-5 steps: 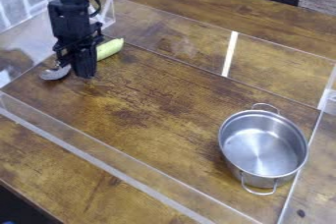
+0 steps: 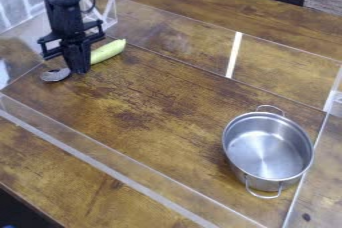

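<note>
My black gripper (image 2: 78,64) reaches down at the left of the table, its fingertips low beside a silver spoon-like utensil (image 2: 55,75) and a pale green elongated object (image 2: 108,52). The green object lies to the right of the fingers, partly behind them. The gripper looks shut; whether anything thin is between its fingertips is too small to tell.
A steel pot (image 2: 267,150) with two wire handles stands at the right. The middle of the wooden table (image 2: 167,122) is clear, with see-through plastic panels around it.
My gripper has moved a short way to the left, toward the silver utensil. The pot has not moved.
</note>
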